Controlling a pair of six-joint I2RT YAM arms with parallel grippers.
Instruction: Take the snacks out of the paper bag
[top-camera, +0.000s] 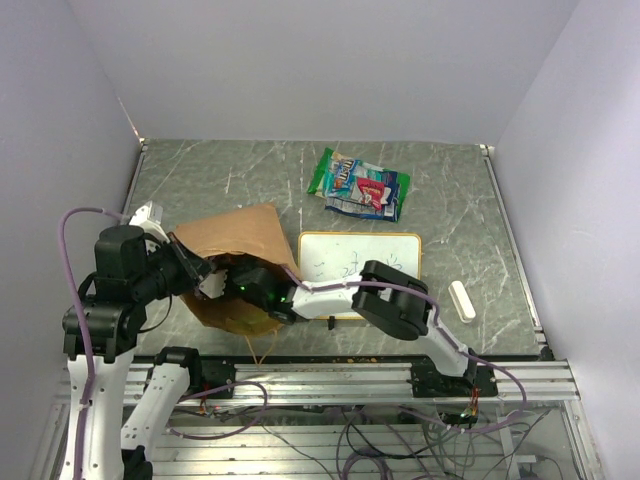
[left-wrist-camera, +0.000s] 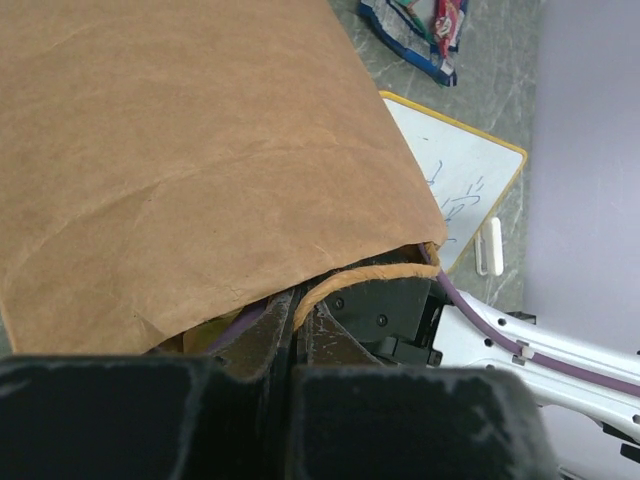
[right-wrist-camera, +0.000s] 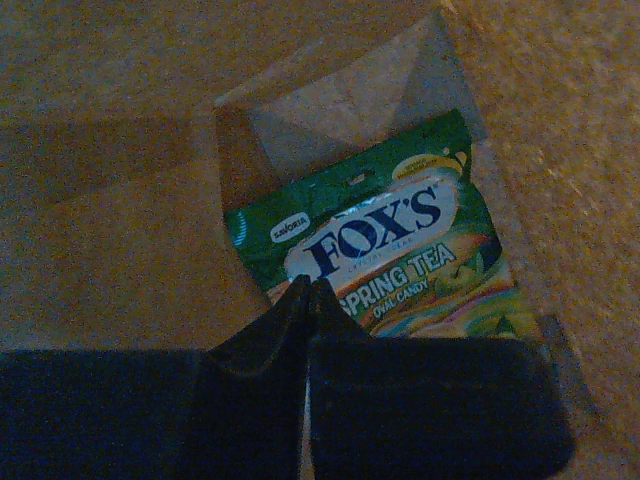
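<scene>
The brown paper bag (top-camera: 238, 230) lies on its side, its mouth toward the near edge. In the left wrist view my left gripper is shut on the bag's twisted handle (left-wrist-camera: 365, 272). Inside the bag, the right wrist view shows my right gripper shut with nothing between its fingers. Behind its tips is a green Fox's Spring Tea candy packet (right-wrist-camera: 385, 230), outside the fingers and against the bag's paper wall. From above, the bag and arms hide that packet.
Several snack packets (top-camera: 362, 188) lie at the back of the grey marble table (top-camera: 450, 200). A whiteboard (top-camera: 345, 255) lies right of the bag, partly under the right arm. A white eraser-like block (top-camera: 462, 301) sits farther right. The back right is free.
</scene>
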